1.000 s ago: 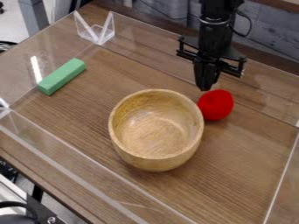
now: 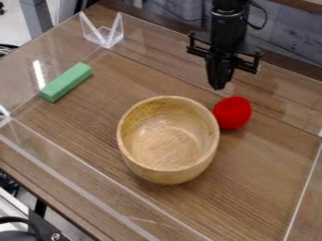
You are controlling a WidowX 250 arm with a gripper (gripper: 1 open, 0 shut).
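Observation:
The black robot arm (image 2: pixel 229 28) hangs from the top of the view, its gripper (image 2: pixel 217 83) pointing down over the back right of the wooden table, above and behind a red round object (image 2: pixel 232 112). Its narrow tip looks shut, with nothing visible between the fingers. A large round wooden bowl (image 2: pixel 168 165) stands at the centre front, just left of the red object.
A green block (image 2: pixel 66 81) lies on the left of the table (image 2: pixel 88 169). A clear plastic rack (image 2: pixel 104 31) stands at the back left. The middle back and front right are bare.
The gripper has shifted slightly up, away from the red object. The bowl, red object and green block look unmoved.

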